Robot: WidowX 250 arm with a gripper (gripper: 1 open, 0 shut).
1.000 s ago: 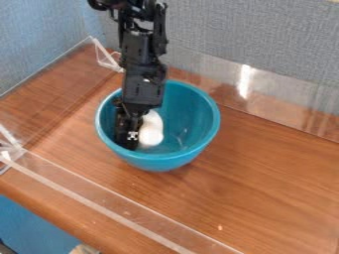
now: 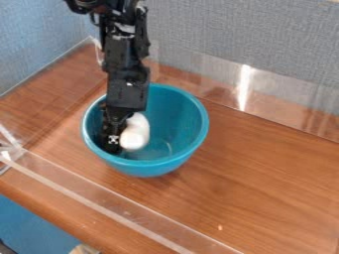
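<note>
A teal bowl (image 2: 179,149) sits on the wooden table in the middle of the view. My black gripper (image 2: 122,133) reaches down from the top into the bowl's left part, shut on a white rounded object (image 2: 135,134) that looks like an egg or ball. The object is inside the bowl; whether it touches the bottom is hard to tell. The fingertips are partly hidden by it and by shadow.
The wooden table (image 2: 265,189) is bare to the right. Clear plastic guards run along the back and front left, with a grey wall behind and a blue surface below the table's left edge.
The gripper, white object and bowl have shifted a little left from where they stood about a second ago.
</note>
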